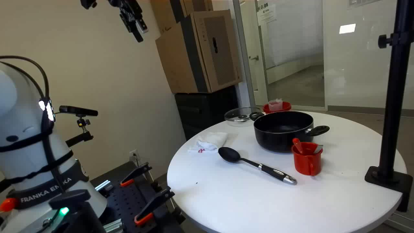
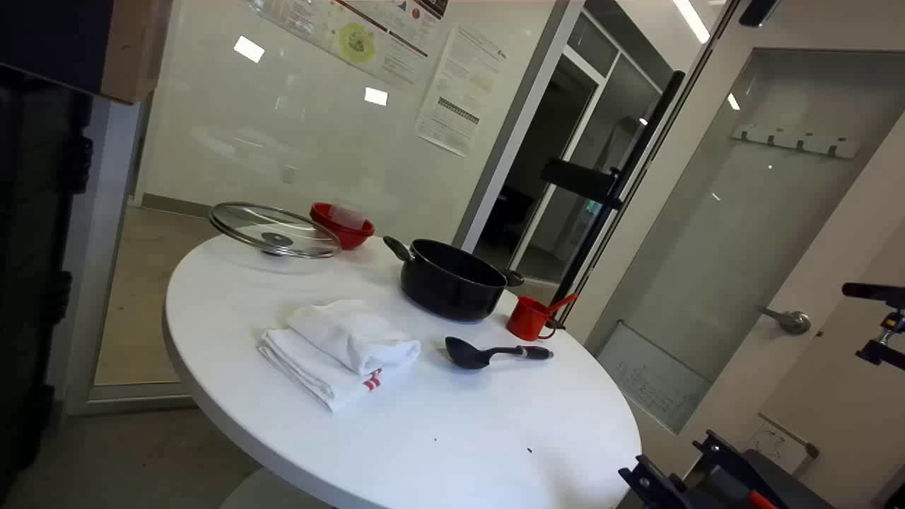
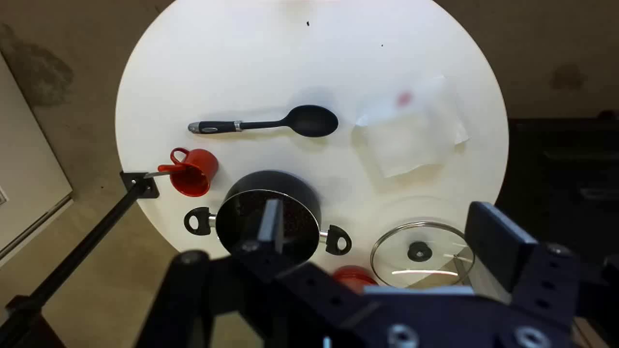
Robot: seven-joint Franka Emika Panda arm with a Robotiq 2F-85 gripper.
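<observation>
High above the round white table (image 1: pixel 217 194), my gripper stands open, with nothing between its fingers. A black pot (image 1: pixel 277 134) with two handles sits on the table, and in the wrist view one finger covers part of it. In front of the pot lies a black spoon (image 3: pixel 312 121) with a dark handle. A red cup (image 1: pixel 306 163) beside the pot has a red-handled utensil and a metal piece in it. The folded white cloth (image 2: pixel 339 348) has a red mark. A glass lid (image 2: pixel 276 229) is at the table's far side, by a red bowl (image 2: pixel 346 229).
A black pole (image 1: pixel 392 97) is clamped to the table's edge near the cup. Cardboard boxes (image 1: pixel 223 50) are stacked behind the table. The tabletop between the spoon and the near edge is clear apart from small specks.
</observation>
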